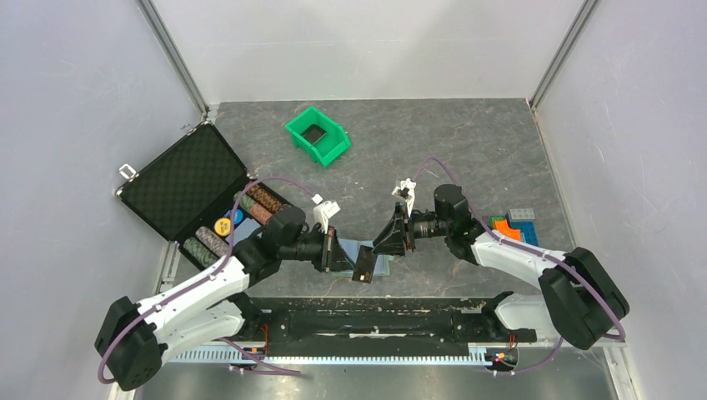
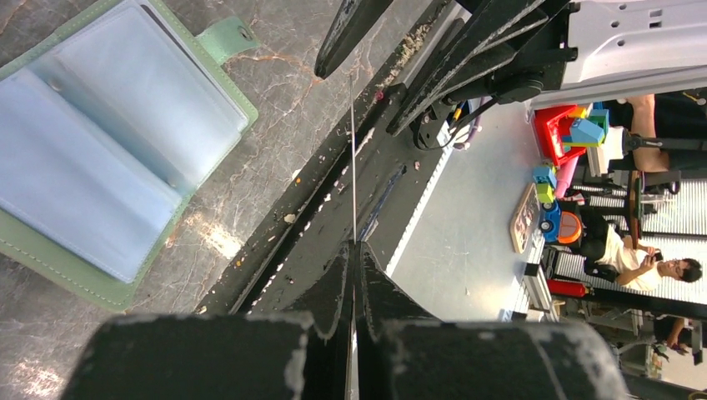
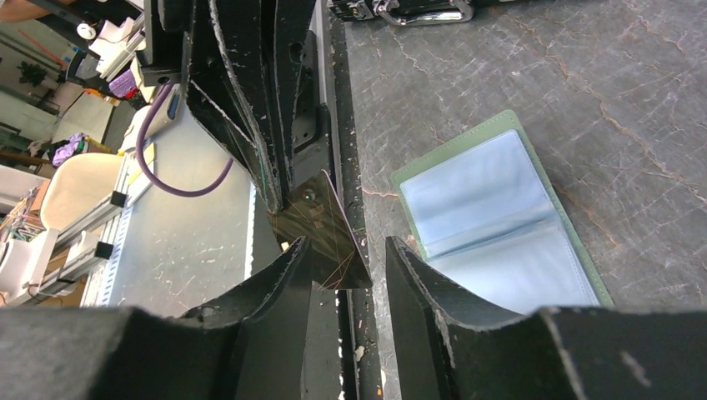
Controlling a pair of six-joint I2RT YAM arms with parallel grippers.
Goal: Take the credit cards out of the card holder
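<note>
The dark card [image 1: 364, 265] is held up over the open card holder by my left gripper [image 1: 353, 265]. In the left wrist view that card [image 2: 353, 158] shows edge-on as a thin line rising from the shut fingertips. The right wrist view shows the card [image 3: 332, 250] tilted, its lower edge in the gap between the parted fingers of my right gripper. Whether those fingers touch it I cannot tell. The green-edged card holder [image 3: 504, 200] lies open on the table, with clear sleeves [image 2: 125, 108] that look empty.
A green bin [image 1: 338, 143] with a dark item in it stands at the back. An open black case [image 1: 185, 182] lies on the left, coloured blocks [image 1: 523, 227] on the right. The table's back middle is clear.
</note>
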